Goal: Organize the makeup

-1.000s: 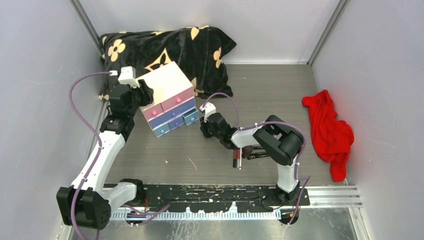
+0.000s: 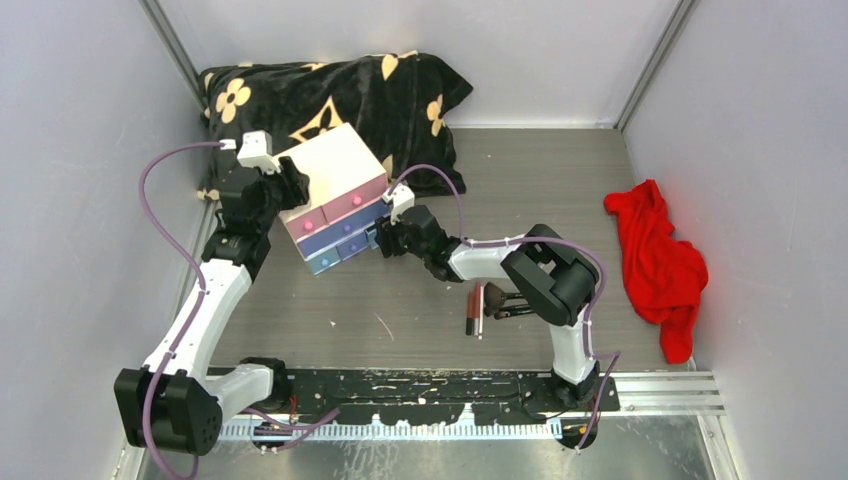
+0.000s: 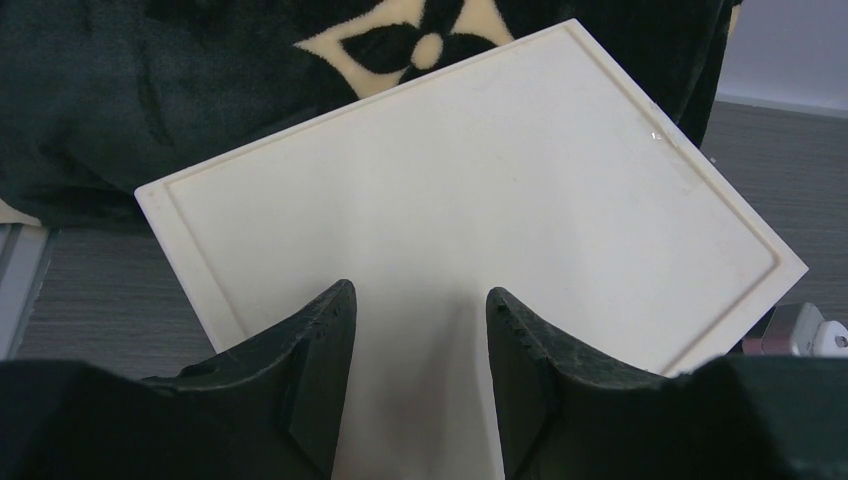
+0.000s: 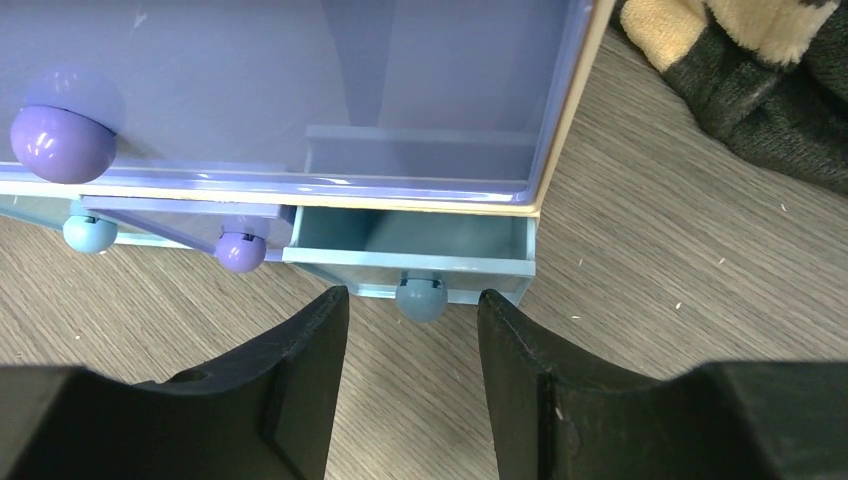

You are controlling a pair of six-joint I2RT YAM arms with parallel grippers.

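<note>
A small chest of drawers (image 2: 330,169) with a cream top and pink, purple and blue drawer fronts stands angled at the back left. Its bottom right blue drawer (image 4: 410,262) is pulled partly out and looks empty where its inside shows. My right gripper is open, its fingers either side of that drawer's round blue knob (image 4: 421,299). Over the chest's cream top (image 3: 470,190) is my left gripper, fingers apart with nothing between. On the floor lie makeup brushes (image 2: 515,311) and slim red-brown and white tubes (image 2: 474,312).
A dark floral cushion (image 2: 280,95) lies behind the chest. Crumpled red cloth (image 2: 660,270) is near the right wall. Open floor (image 2: 540,180) stretches between the chest and the cloth.
My right gripper has moved left to the blue drawer, now covering most of it from above. The left arm is almost still, and the chest has not shifted.
</note>
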